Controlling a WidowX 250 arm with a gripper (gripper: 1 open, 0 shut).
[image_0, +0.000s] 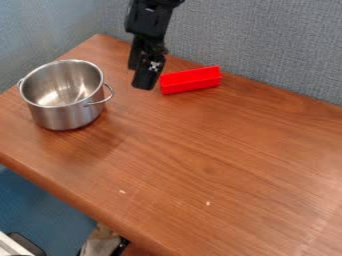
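Note:
The black gripper (146, 70) points downward at the back left of the table, above and right of a steel pot (63, 115). A red rectangular block (190, 80) lies just to the right of the gripper, near the back wall. I cannot tell from this view whether the gripper is open or shut.
The wooden table (227, 170) is clear across the middle, front and right. A grey padded wall (267, 45) runs behind it. The pot stands near the left edge, with blue floor below.

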